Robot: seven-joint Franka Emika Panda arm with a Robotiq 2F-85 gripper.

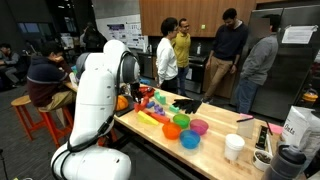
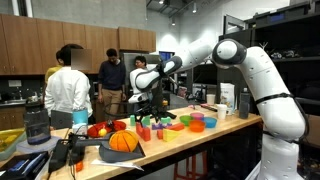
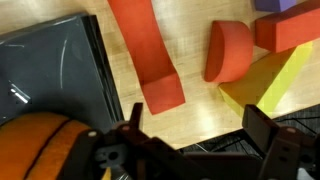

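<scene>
In the wrist view my gripper stands open above the table, its two black fingers wide apart with nothing between them. Just ahead of the gap lies a long red block [image 3: 150,58], its near end close to the fingertips. To its right are a red half-round block [image 3: 229,52] and a yellow block [image 3: 266,78], with a red block [image 3: 290,27] past them. Left of the long block sits a black box-like object [image 3: 55,72], and an orange ball [image 3: 45,148] is at the lower left corner.
Orange bowl [image 1: 181,120], pink bowl [image 1: 199,127] and blue bowl [image 1: 190,139] stand along the table, near a white cup [image 1: 234,146]. A knife block [image 2: 37,126] is at the other end. Several people stand behind the table.
</scene>
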